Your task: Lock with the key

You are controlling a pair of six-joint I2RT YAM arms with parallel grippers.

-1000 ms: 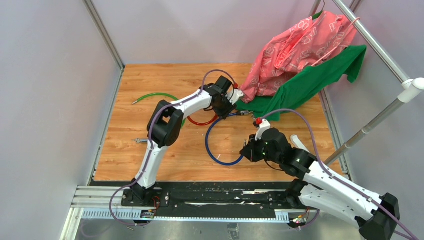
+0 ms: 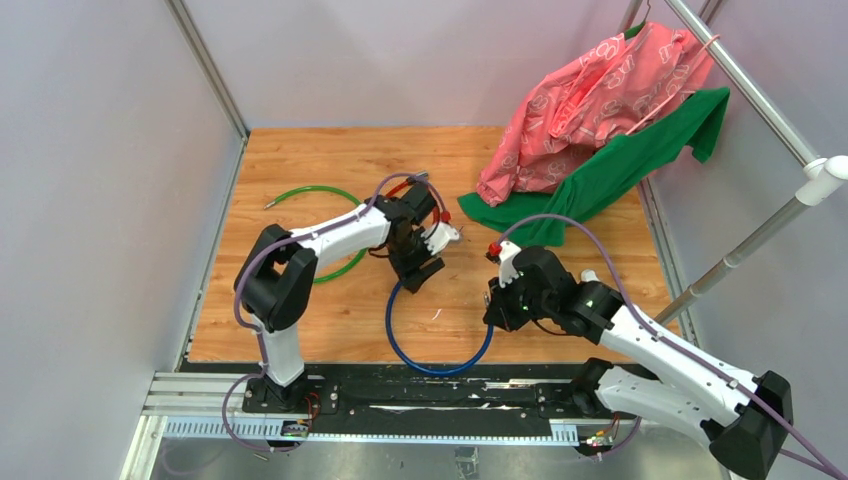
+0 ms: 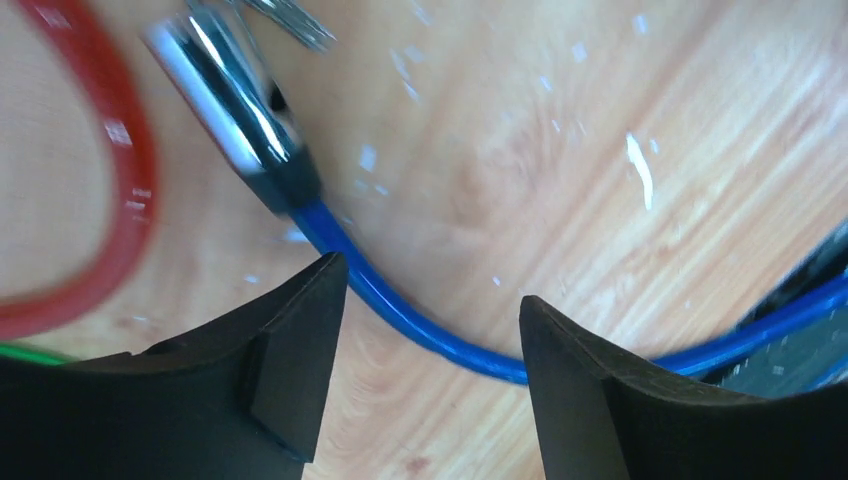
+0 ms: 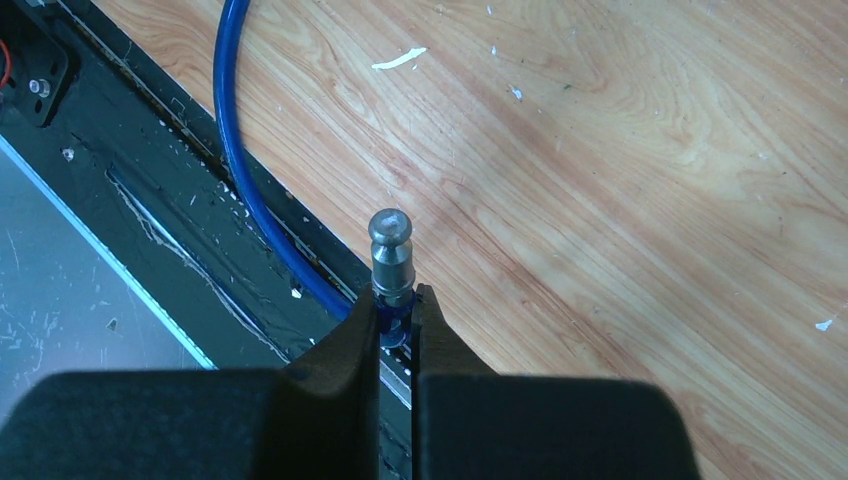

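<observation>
My left gripper hangs open over the table, empty, in its wrist view. The blue hose (image 3: 420,330) runs beneath it to a shiny metal end fitting (image 3: 225,95) with a dark collar; small metal pieces (image 3: 300,20) lie beside that. My right gripper is shut on the blue hose's other end, whose grooved metal plug (image 4: 391,245) sticks up from between the fingers. In the top view the left wrist covers the fitting.
A red hose (image 3: 125,170) and a green hose (image 2: 310,188) lie left and back of the blue hose. Green cloth (image 2: 640,160) and pink cloth (image 2: 580,100) fill the back right. The table (image 2: 460,300) is bare between the arms except for the blue hose.
My left gripper has moved left and toward the front, and the blue hose's loop has shifted toward the front edge. The right gripper has shifted slightly.
</observation>
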